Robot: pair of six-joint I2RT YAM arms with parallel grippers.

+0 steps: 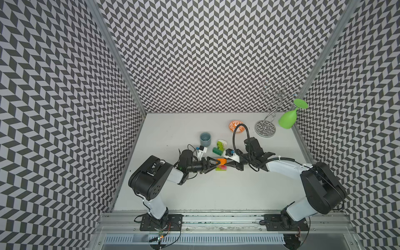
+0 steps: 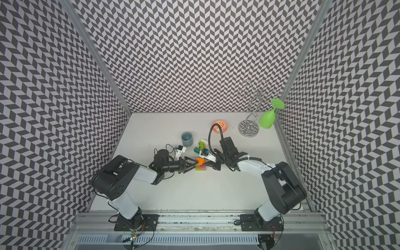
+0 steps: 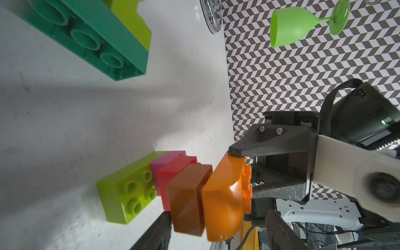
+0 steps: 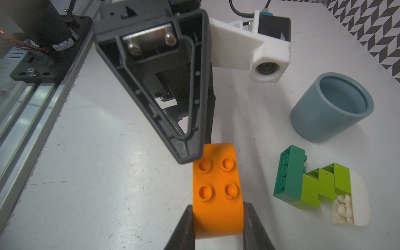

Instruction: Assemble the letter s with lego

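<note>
In my right gripper, shut on it, is an orange brick (image 3: 223, 195). Beside it in the left wrist view is a darker orange-brown block face (image 3: 187, 200), with red, pink and lime bricks (image 3: 116, 195) below. My left gripper reaches round the orange brick from the left, fingers apart at the frame's bottom; whether they touch it I cannot tell. A group of dark green (image 4: 289, 170), lime and white bricks (image 4: 361, 198) lies farther back on the table.
A blue-grey cup (image 1: 205, 139) stands behind my left gripper. An orange patterned dish (image 1: 236, 126), a chrome stand (image 1: 265, 129) and a green goblet (image 1: 287, 118) are at the back right. The front of the table (image 1: 233, 193) is clear.
</note>
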